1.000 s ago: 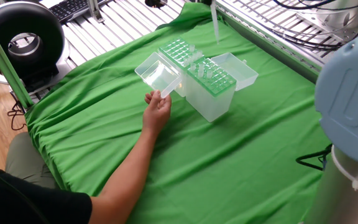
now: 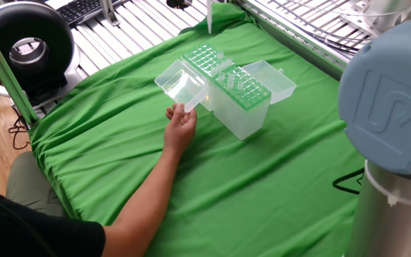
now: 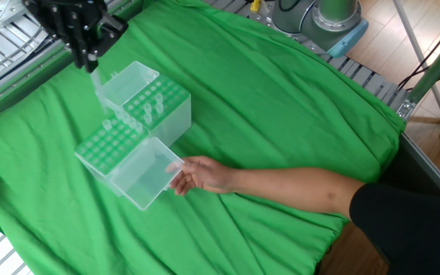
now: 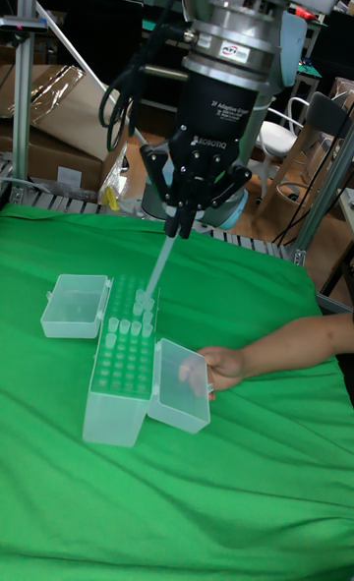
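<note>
A slim translucent pipette tip points downward from my gripper, which is shut on its upper end. In exterior view 3 the tip hangs over the far part of the racks; its height above them is hard to judge. In exterior view 1 only the tip shows, at the top edge. Two translucent boxes with green racks, the near one and the far one, stand side by side on the cloth. Several loose tips stand in the rack holes near the boxes' junction. My gripper is partly dark and blurred in exterior view 2.
One hinged lid and a second lid stand open on opposite sides. A person's hand touches the second lid, the forearm reaching across the cloth. The green cloth is otherwise clear around the boxes.
In exterior view 1 the hanging tip has moved left and upward in the picture. The blue arm joint has shifted left. The boxes, lids and hand stay in place.
</note>
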